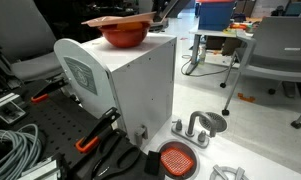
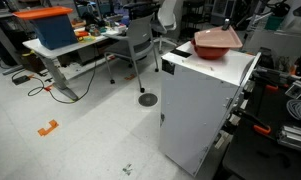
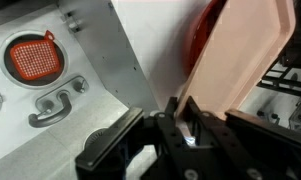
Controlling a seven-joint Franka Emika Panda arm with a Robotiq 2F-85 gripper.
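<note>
A thin salmon-pink board (image 1: 118, 20) lies tilted over a red bowl (image 1: 125, 38) on top of the white cabinet (image 1: 140, 90). In the wrist view the board (image 3: 245, 55) stretches up and right from between the fingertips, covering part of the red bowl (image 3: 198, 38). My gripper is shut on the board's near edge. From the second exterior side, the board (image 2: 218, 38) slants across the bowl (image 2: 208, 52), with the dark gripper (image 2: 228, 24) at its upper edge. What the bowl contains is hidden.
Beside the cabinet are a small sink with a red strainer (image 1: 177, 160) and a faucet (image 1: 197, 125). A black table (image 1: 65, 125) with coiled cable (image 1: 15, 150) stands at the left. Grey chairs (image 1: 278, 50) and a blue bin (image 1: 215, 15) are farther back.
</note>
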